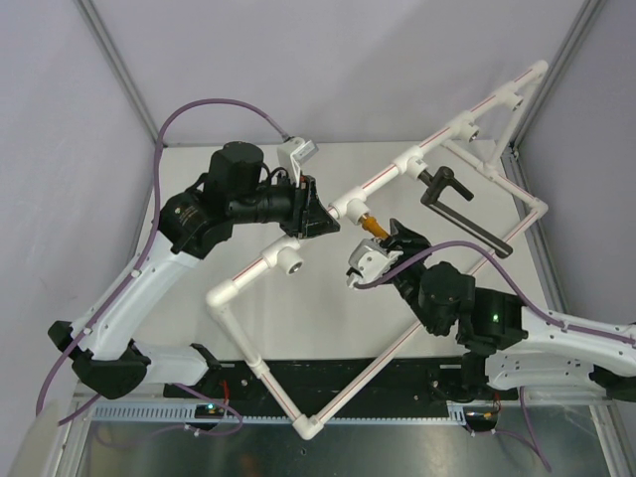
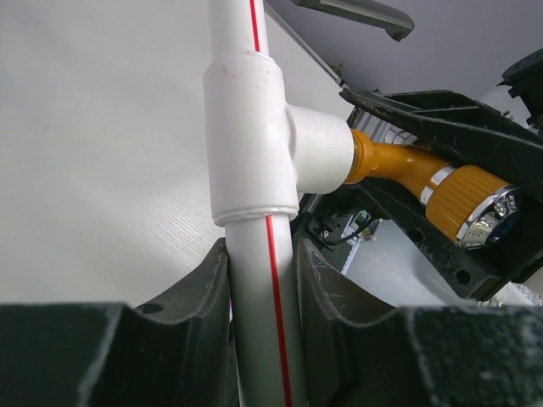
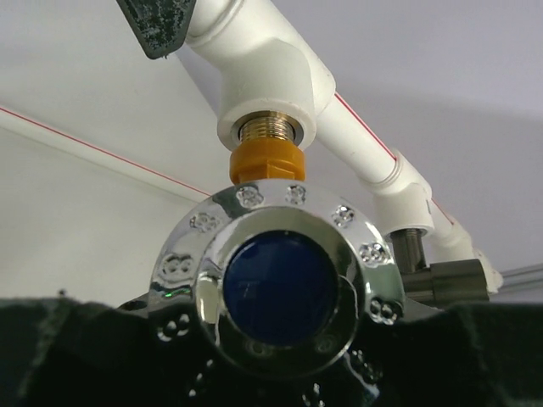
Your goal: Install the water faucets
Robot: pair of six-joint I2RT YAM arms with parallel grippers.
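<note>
My left gripper [image 1: 310, 211] is shut on the white pipe, just beside a tee [image 2: 251, 139]; in its wrist view the fingers [image 2: 153, 356] wrap the pipe. An orange faucet [image 2: 407, 170] [image 1: 374, 227] joins the tee's branch, some brass thread showing at the socket [image 3: 267, 127]. My right gripper [image 1: 397, 245] is around the faucet's outer end. In the right wrist view the chrome cap with blue centre [image 3: 280, 288] hides much of the fingers, so their grip is unclear.
The white pipe frame [image 1: 258, 266] runs diagonally with several tees. A dark metal faucet [image 1: 455, 214] is fitted to a tee just right. The back panel [image 1: 338, 159] is bare.
</note>
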